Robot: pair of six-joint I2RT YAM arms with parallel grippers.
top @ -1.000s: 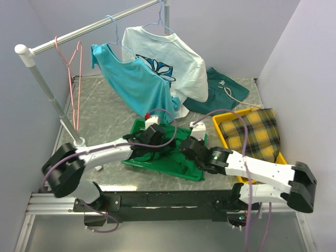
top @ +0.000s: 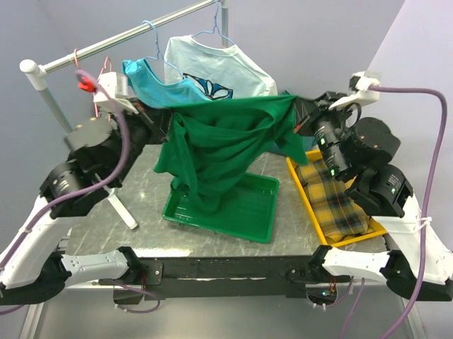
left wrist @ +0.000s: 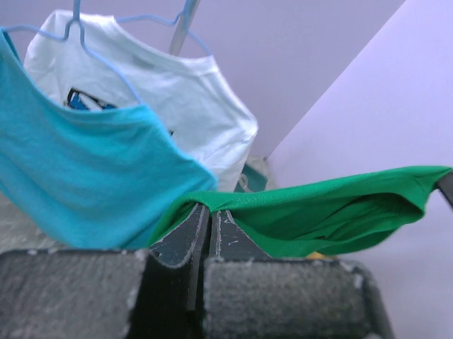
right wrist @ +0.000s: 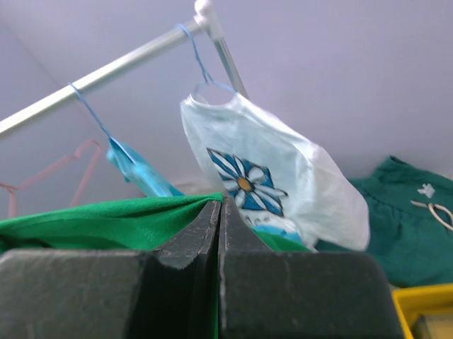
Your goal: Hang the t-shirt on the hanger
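A green t-shirt (top: 219, 134) hangs stretched between my two grippers above the green tray. My left gripper (top: 168, 119) is shut on its left end; the left wrist view shows the cloth edge (left wrist: 283, 201) running from the closed fingertips toward the other arm. My right gripper (top: 297, 116) is shut on the opposite end, with green cloth (right wrist: 120, 222) at its fingertips in the right wrist view. On the rail's left part hangs an empty pink hanger (right wrist: 49, 169), mostly hidden behind my left arm in the top view.
A turquoise shirt (top: 152, 88) and a white shirt (top: 205, 60) hang from the rail (top: 127, 34), close behind the held cloth. The green tray (top: 265, 212) lies below. A yellow bin (top: 318, 226) with plaid cloth (top: 333, 198) stands right.
Both arms have risen from the green tray, bringing the green t-shirt up out of it. My grippers have also moved apart, spreading the cloth between them.
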